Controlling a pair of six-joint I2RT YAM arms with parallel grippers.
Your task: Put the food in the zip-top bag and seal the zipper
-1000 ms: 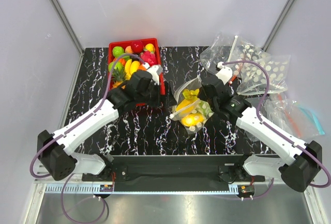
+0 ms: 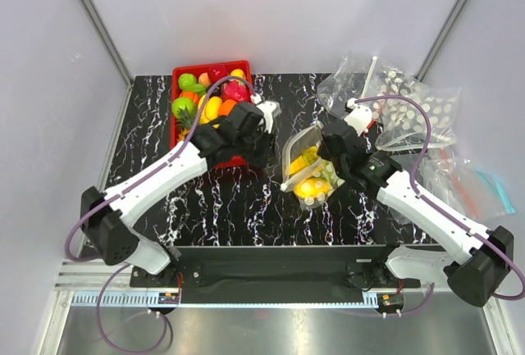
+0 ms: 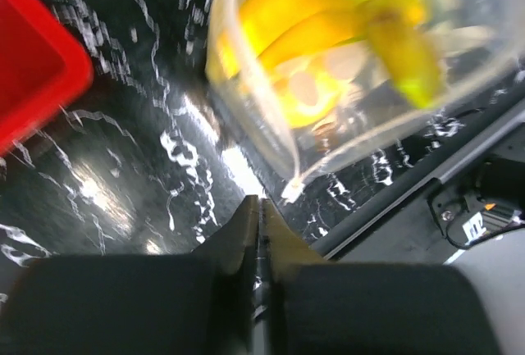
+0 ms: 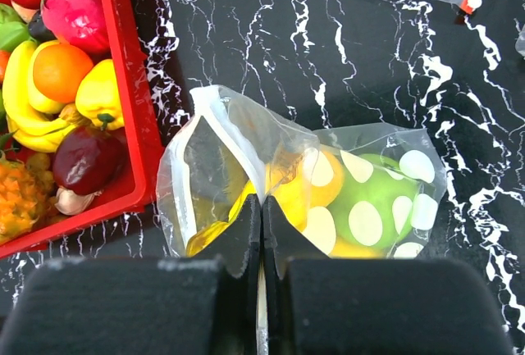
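The clear zip top bag (image 2: 308, 181) stands mid-table with its mouth gaping. Yellow food (image 3: 320, 23) and a green piece (image 4: 377, 199) are inside it; the bag's white dots partly cover them. My right gripper is shut on the bag's rim, where the white zipper strip (image 4: 234, 138) runs in between its fingertips. Left of the mouth is my left gripper, its fingertips together and nothing visible between them. A loose corner of the rim (image 3: 293, 189) with a white tab lies just beyond those tips, apart from them.
A red tray (image 2: 248, 68) of fruit and vegetables stands at the back left, partly behind my left arm. Several empty clear bags (image 2: 418, 117) lie at the right. Bare black marbled table (image 2: 221, 216) lies in front of the tray.
My left gripper moved slightly right. The rim's left corner has shifted right, and the opening looks narrower. The right gripper has barely moved.
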